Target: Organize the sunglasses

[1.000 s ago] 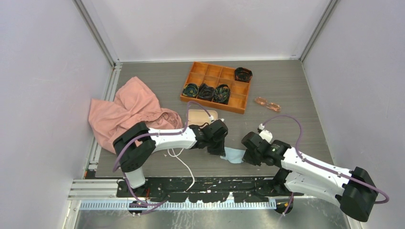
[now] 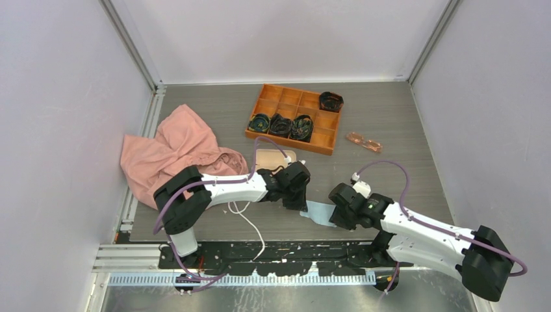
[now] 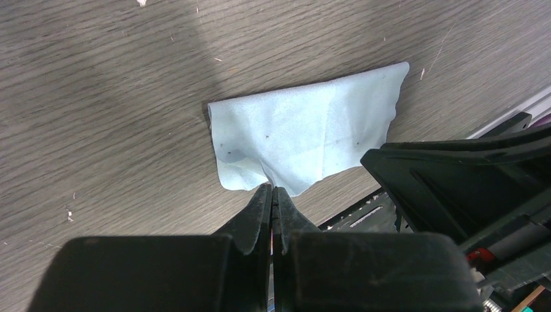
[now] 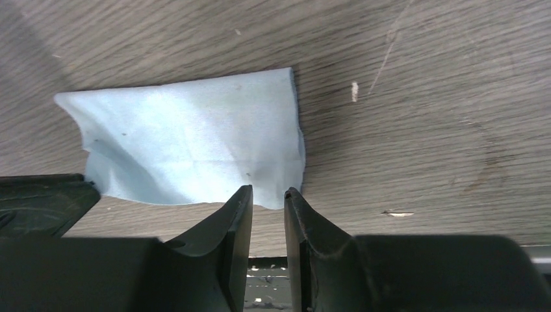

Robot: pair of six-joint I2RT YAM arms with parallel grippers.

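Note:
A small light blue cloth (image 2: 320, 212) lies folded on the table near the front edge. At its near left corner my left gripper is shut, with a crease of the cloth (image 3: 286, 140) running into its fingertips. My right gripper stands open by a narrow gap over the near right corner, the cloth's edge showing between its fingers; it does not grip the cloth (image 4: 195, 136). Brown-framed sunglasses (image 2: 364, 142) rest on the table to the right of the orange compartment box (image 2: 323, 136), well away from both grippers.
Dark rolled items sit in several box compartments, three (image 2: 281, 125) along the front and one (image 2: 331, 101) at the back right corner. A pink cloth (image 2: 175, 146) is heaped at left. Behind the left arm is a beige tray (image 2: 269, 158), and in front of it a white cable (image 2: 250, 224).
My right gripper has shifted slightly toward the table's front edge. The right end of the blue cloth shows more and reaches a little lower. The left arm stays in place.

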